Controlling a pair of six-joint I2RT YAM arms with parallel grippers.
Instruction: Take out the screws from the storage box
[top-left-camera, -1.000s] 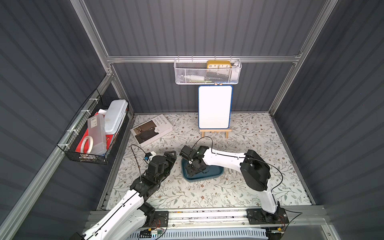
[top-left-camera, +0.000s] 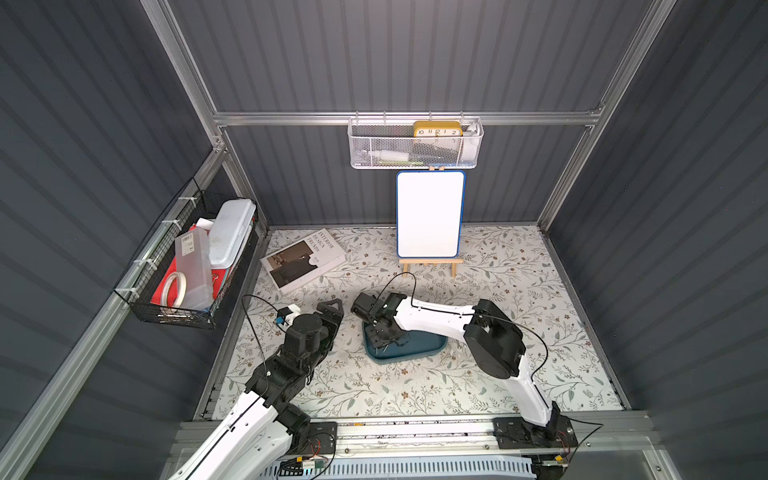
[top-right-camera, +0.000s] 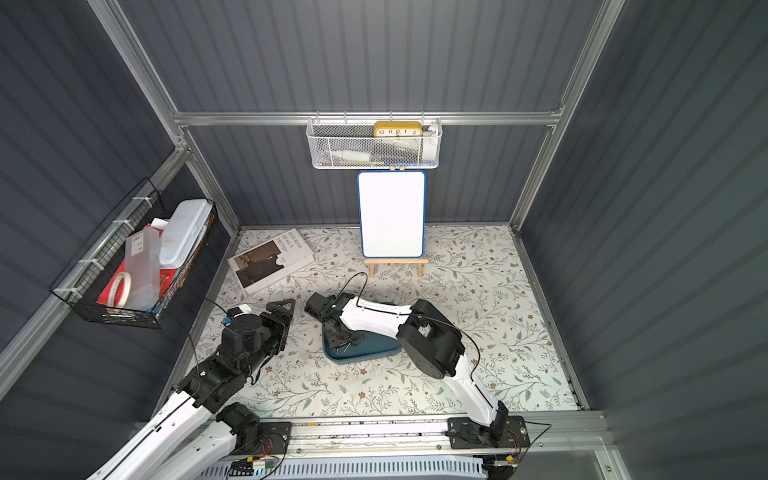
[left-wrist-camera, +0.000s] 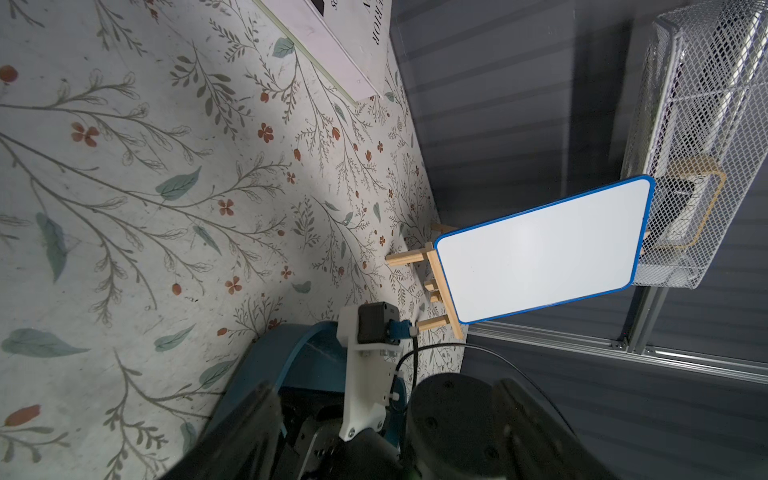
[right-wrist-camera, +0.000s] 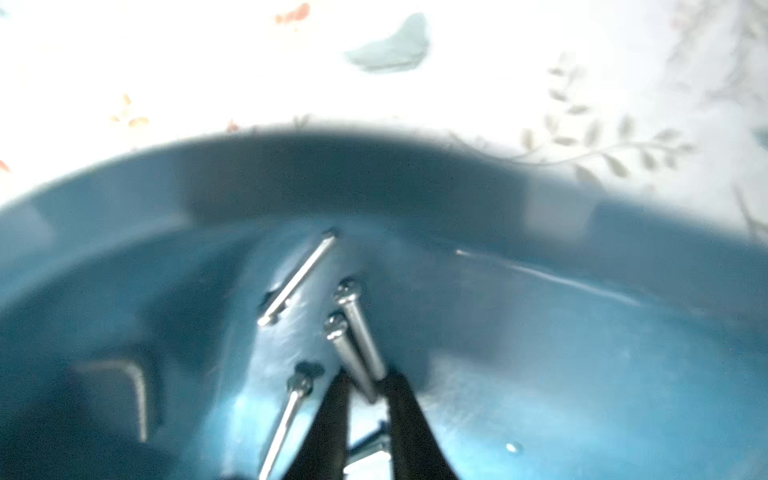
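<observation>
A teal oval tray (top-left-camera: 424, 349) lies mid-table with my right gripper down inside it. In the right wrist view several screws (right-wrist-camera: 296, 280) lie on its bottom, and a bent hex key (right-wrist-camera: 137, 388) at the left. Two screws lie at the dark fingertips; whether either is gripped I can't tell. My left gripper (top-left-camera: 334, 312) is raised left of the tray, apart from it; its blurred fingers stand apart in the left wrist view, nothing visible between them.
A book (top-left-camera: 304, 257) lies at back left. A whiteboard on an easel (top-left-camera: 429, 214) stands behind the tray. A black wire basket (top-left-camera: 172, 318) with boxes hangs on the left wall, a white mesh basket (top-left-camera: 376, 140) above the whiteboard. The table's right side is clear.
My right arm has shifted a little left within the tray. My left arm has drawn left, away from the tray.
</observation>
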